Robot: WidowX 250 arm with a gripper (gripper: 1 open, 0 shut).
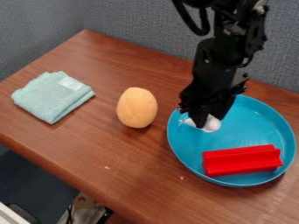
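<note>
My black gripper (201, 112) reaches down over the left back part of a blue plate (251, 131). A white object (212, 124) is at its fingertips, partly hidden by them; whether it is held or resting on the plate I cannot tell. A red block (240, 160) lies on the front part of the plate. An orange egg-shaped object (136, 108) rests on the table left of the plate.
A folded light teal cloth (51, 95) lies at the table's left. The wooden table (93, 157) is clear at the front left. A grey wall runs along the back.
</note>
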